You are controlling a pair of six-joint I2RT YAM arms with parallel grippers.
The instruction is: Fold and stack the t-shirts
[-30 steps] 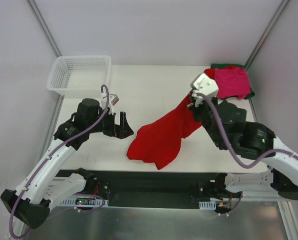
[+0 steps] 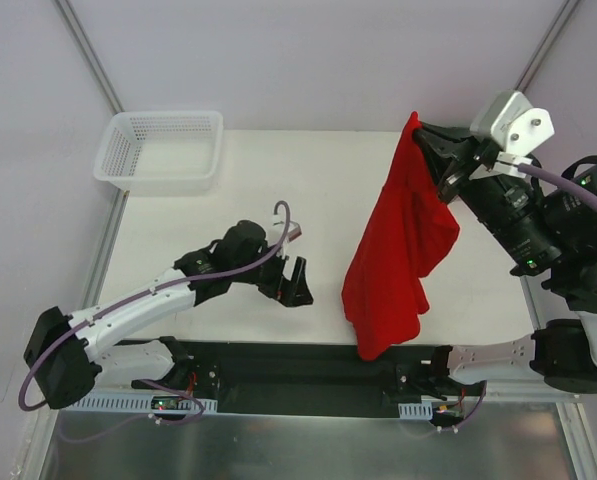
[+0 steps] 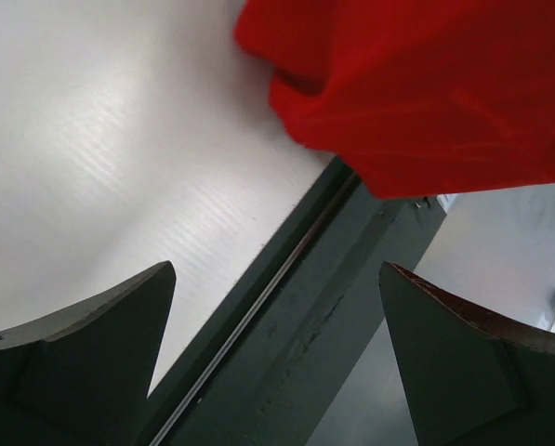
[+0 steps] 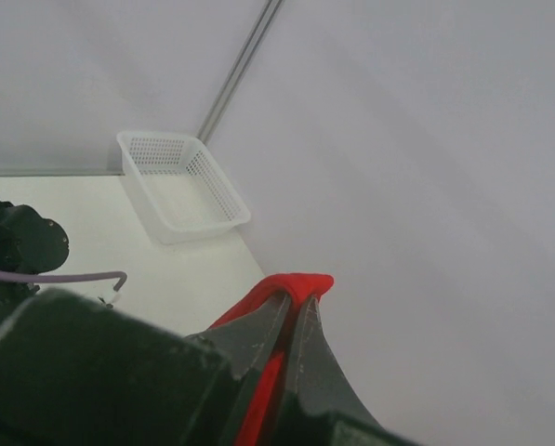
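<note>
A red t-shirt [image 2: 393, 270] hangs down from my right gripper [image 2: 418, 133], which is shut on it high above the table's right side. In the right wrist view a fold of red cloth [image 4: 300, 284] pokes out between the fingertips. My left gripper [image 2: 296, 285] is open over the middle front of the table, left of the shirt, with nothing between its fingers. The left wrist view has the shirt's lower part [image 3: 426, 102] beyond the open fingers, apart from them. The stack at the back right is hidden behind the right arm.
An empty white basket [image 2: 163, 185] stands at the table's back left. The white table [image 2: 298, 170] is bare in its middle and left parts. Along its front edge runs a dark gap [image 2: 288, 375], and the shirt's hem hangs near that edge.
My right gripper has risen, moving right and toward the back; the shirt has swung from a slant to nearly straight down. My left gripper has moved right, down and toward the front.
</note>
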